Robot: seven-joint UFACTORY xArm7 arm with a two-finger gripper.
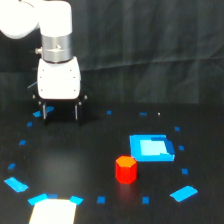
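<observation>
My gripper [61, 112] hangs at the left, below the white arm. Its dark fingers are hard to make out against the black backdrop, but they appear spread apart, with nothing seen between them. Right of centre on the dark table stands a red block [126, 172] with a lighter orange-red top. Behind it and a little to the right lies a blue square [166, 155], perhaps a shallow tray, with a pale light-blue patch [153, 147] inside. The gripper is well to the left of both and touches neither.
A pale cream square [53, 212] sits at the lower left edge of the view. Blue tape strips mark the table, among them one at the left [15, 184] and one at the right [183, 193]. Small blue marks dot the surface. The middle left is clear.
</observation>
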